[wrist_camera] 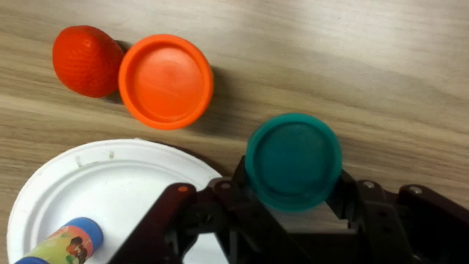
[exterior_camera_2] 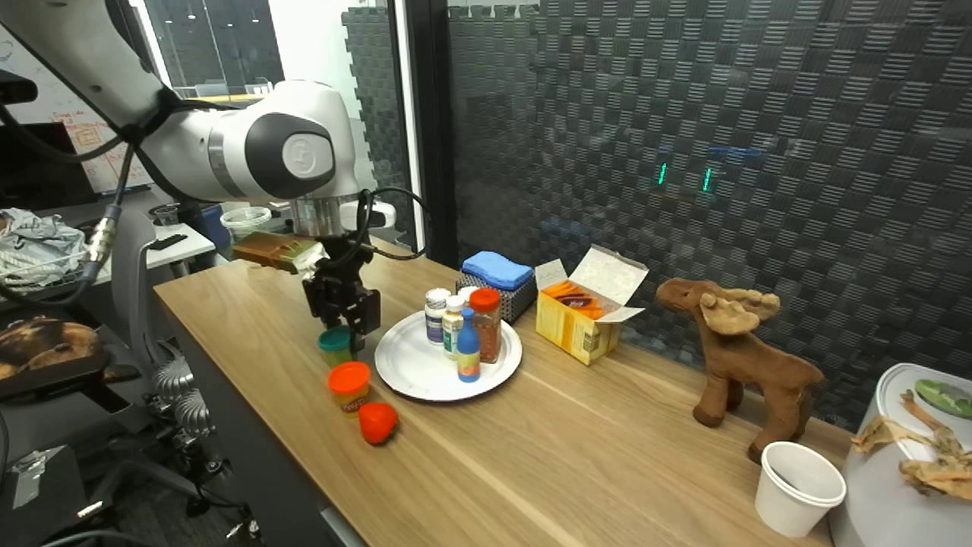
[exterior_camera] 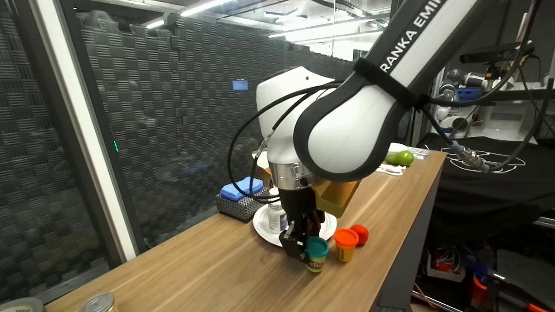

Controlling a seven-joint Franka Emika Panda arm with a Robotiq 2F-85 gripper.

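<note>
A Play-Doh can with a teal lid (wrist_camera: pixel 293 162) stands upright between the fingers of my gripper, which is shut on its sides. From exterior view 1, the yellow body of this teal-lidded can (exterior_camera: pixel 315 264) shows beneath the lid, close to the table; whether its base touches the wood I cannot tell. Beside it is a second can with an orange lid (wrist_camera: pixel 166 82), apart from my fingers. A red strawberry-like toy (wrist_camera: pixel 87 61) lies against that orange-lidded can.
The white plate (exterior_camera_2: pixel 414 387) beside the gripper carries several bottles, including a blue-capped one (exterior_camera_2: pixel 468 351). Behind are a sponge (exterior_camera_2: pixel 497 269) on a black mesh box, an open yellow carton (exterior_camera_2: pixel 569 327) and a plush moose (exterior_camera_2: pixel 752 365). Bare table lies in front of the plate.
</note>
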